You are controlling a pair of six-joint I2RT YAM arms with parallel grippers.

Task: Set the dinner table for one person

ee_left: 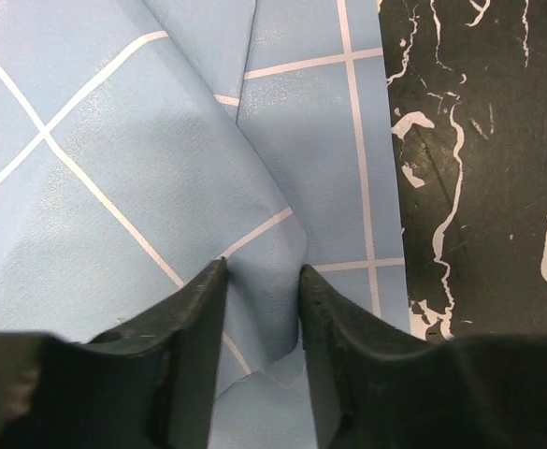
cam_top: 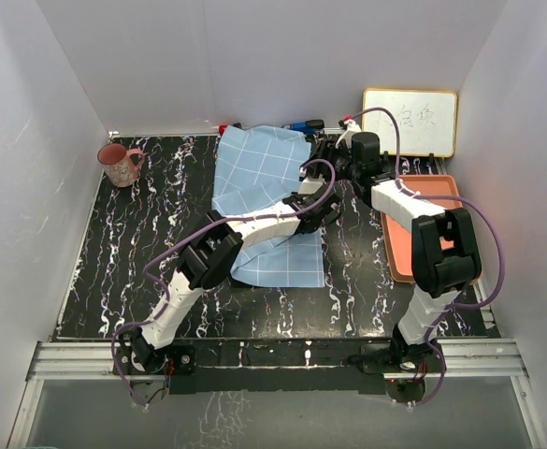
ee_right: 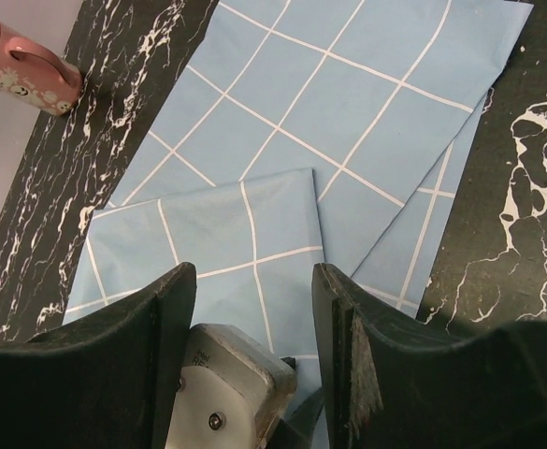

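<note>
A light blue cloth with white grid lines (cam_top: 282,269) lies on the dark marbled table, folded over itself unevenly. My left gripper is low over its right part, the fingers partly apart. A raised fold of the cloth (ee_left: 268,234) stands between those fingers; the gap has not closed down on it. In the right wrist view my right gripper is open above the cloth, near its far right corner in the top view. Part of the left arm's pale housing (ee_right: 226,383) shows beyond the right fingers. A pink patterned mug (cam_top: 122,165) stands at the far left.
An orange tray (cam_top: 397,245) lies on the right, partly under the right arm. Behind it a small whiteboard (cam_top: 410,122) leans against the wall. The two arms are close together over the cloth's right side. Table left of the cloth is clear except for the mug.
</note>
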